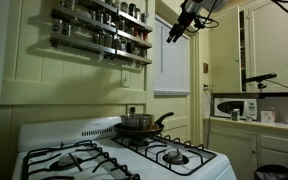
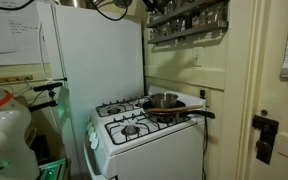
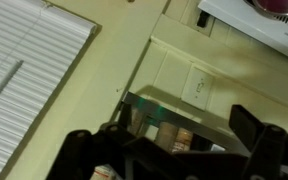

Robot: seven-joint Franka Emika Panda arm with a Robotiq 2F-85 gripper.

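Note:
High above the stove, near the window blind, my gripper (image 1: 171, 36) points down at the upper left end of the arm. In the wrist view its dark fingers stand wide apart, open, with wall and spice rack behind the gap and nothing held. A dark pan (image 1: 139, 122) rests on the back of the white stove (image 1: 66, 131), far below the gripper. From the other side, a pot (image 2: 163, 100) and a long brown handle (image 2: 190, 113) show on the burners.
The wall-mounted spice rack (image 1: 101, 38) full of jars is close to the gripper. A wall outlet (image 3: 196, 87) and the window blind (image 3: 26, 65) are nearby. A microwave (image 1: 236, 107) stands on the right counter. Air above the stove is free.

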